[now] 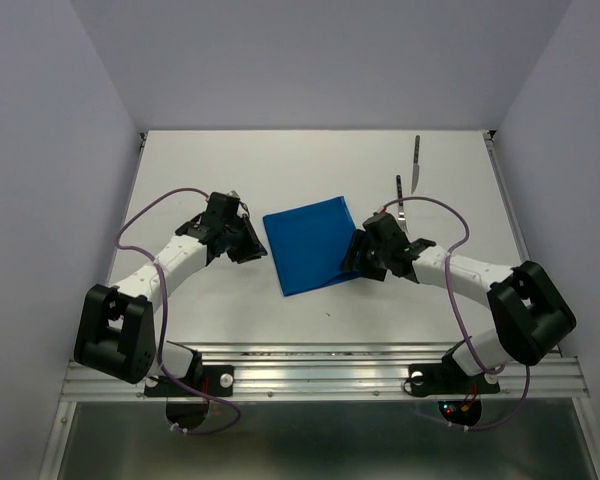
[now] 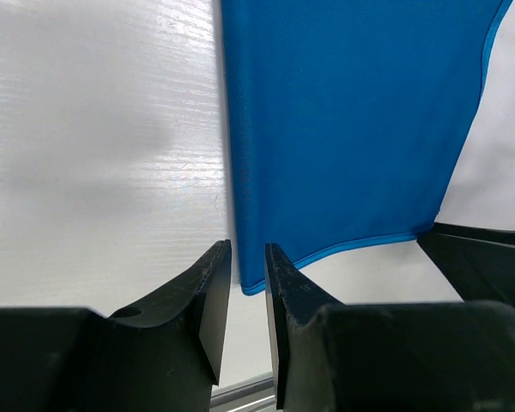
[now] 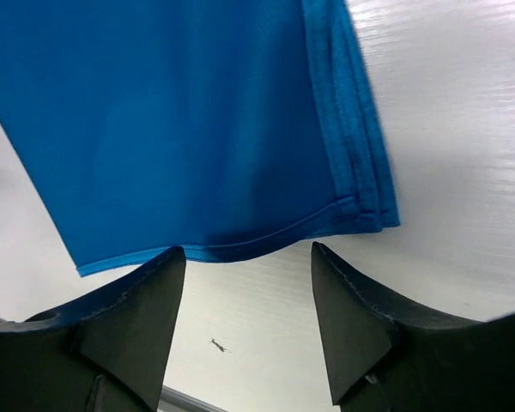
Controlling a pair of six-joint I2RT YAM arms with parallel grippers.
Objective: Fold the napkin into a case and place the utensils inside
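Observation:
The blue napkin (image 1: 305,245) lies in the middle of the table, with a layered strip (image 3: 352,137) along its right edge. Beside its left edge, my left gripper (image 1: 248,252) is partly open and a narrow empty gap shows between its fingertips. Over the napkin's lower right corner is my right gripper, its fingers (image 3: 167,283) wider apart, facing the napkin's near edge and not closed on cloth. A fork (image 1: 401,205) and a knife (image 1: 416,165) lie to the right of the napkin.
Bare white table (image 1: 250,160) stretches behind the napkin and in front of it. A metal rail (image 1: 310,360) runs along the table's front edge. A small dark mark (image 3: 218,345) shows on the table near the napkin.

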